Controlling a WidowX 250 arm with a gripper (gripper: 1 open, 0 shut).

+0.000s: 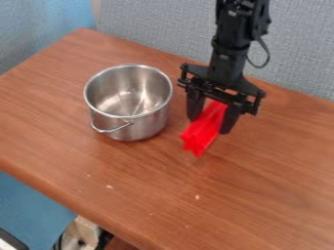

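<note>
A red object (202, 130), soft or crumpled in look, hangs from my black gripper (212, 109) in the middle of the camera view, its lower end above or near the wooden table. The fingers are closed around it. A steel pot (127, 122) with a wire handle stands just left of the gripper, apart from the red object.
The wooden table (156, 195) is otherwise clear to the front and right. Grey padded walls stand behind. At the lower left the table edge drops to a blue area with some unclear items.
</note>
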